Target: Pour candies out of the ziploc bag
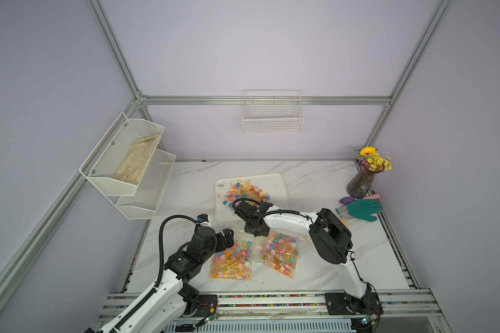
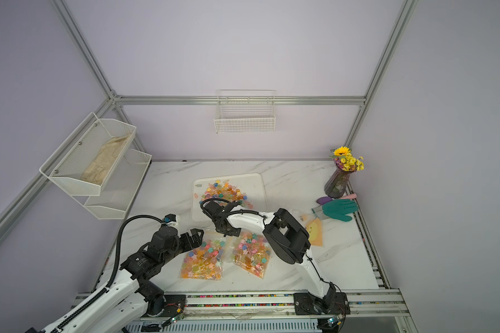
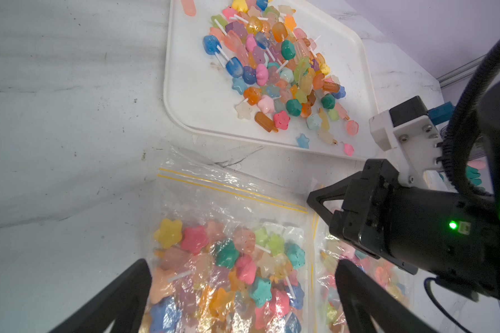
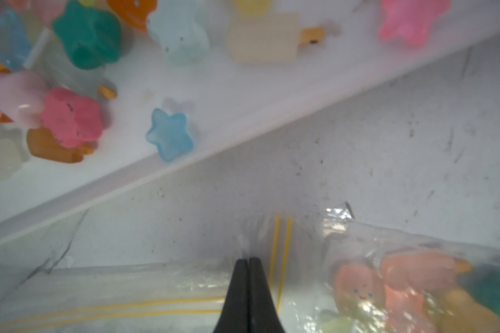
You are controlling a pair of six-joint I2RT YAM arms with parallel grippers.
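Observation:
Two clear ziploc bags of colourful candies lie flat on the marble table: the left bag (image 3: pixel 227 272) and the right bag (image 1: pixel 279 255). Behind them a white tray (image 3: pixel 189 100) holds loose candies. My left gripper hangs open over the left bag, nothing between its fingers. My right gripper is shut and low, at the zip-top corner where the bags meet, just in front of the tray; I see nothing held between its fingertips.
A vase of flowers (image 1: pixel 361 180) and a teal glove (image 1: pixel 364 209) sit at the right, near another small bag (image 2: pixel 315 232). Wire baskets (image 1: pixel 125 166) hang on the left wall. The table's back left is clear.

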